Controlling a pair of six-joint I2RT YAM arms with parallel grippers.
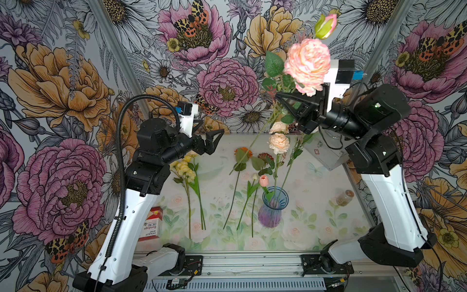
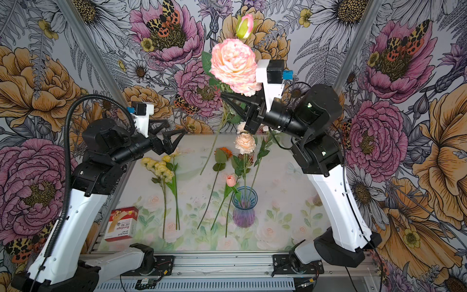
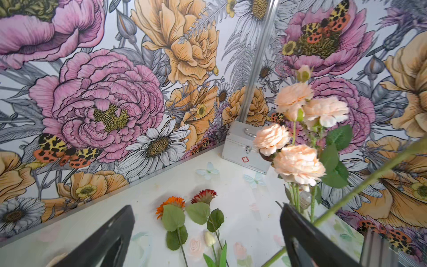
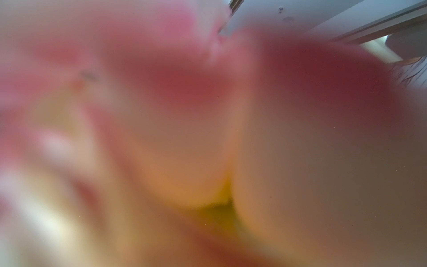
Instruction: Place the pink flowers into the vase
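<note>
A large pink flower (image 1: 307,63) with a bud (image 1: 326,25) above it is held upright by my right gripper (image 1: 287,108), which is shut on its stem high over the table. Its long stem slants down and left below the fingers. In the right wrist view blurred pink petals (image 4: 178,111) fill the picture and hide the fingertips. On the table the blue-purple glass vase (image 1: 273,209) stands upright with peach flowers (image 1: 279,143) in it. Over on the left, my left gripper (image 1: 214,138) is open and empty; its fingers (image 3: 100,240) are spread.
Yellow flowers (image 1: 184,171), an orange flower (image 1: 243,152) and a white tulip lie left of the vase. A bandage box (image 2: 121,223) sits at the front left, a silver case (image 3: 246,146) at the back right. Table right of the vase is largely clear.
</note>
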